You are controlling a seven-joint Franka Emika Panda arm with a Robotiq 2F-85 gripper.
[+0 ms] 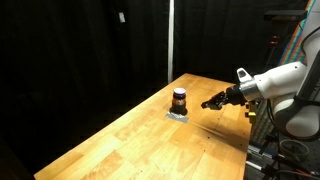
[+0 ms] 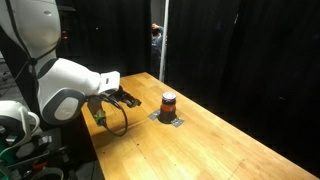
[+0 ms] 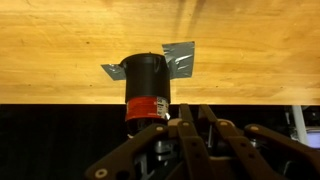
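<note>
A dark cup point(image 1: 179, 101) with a red band stands upright on the wooden table, with silver tape point(image 3: 179, 59) at its base. My gripper point(image 1: 206, 105) is low over the table, apart from the cup and to its right in exterior view 1. In exterior view 2, the gripper point(image 2: 134, 102) is left of the cup point(image 2: 168, 107). Seen from the wrist, its dark fingers point(image 3: 186, 115) are close together, beside the cup point(image 3: 147, 78). They are shut on something thin, which is too dark and small to make out now.
Bare tabletop point(image 1: 125, 138) stretches away from the cup on the side opposite the arm. A pale pole point(image 1: 170, 40) rises behind the table. Black curtain hangs at the back.
</note>
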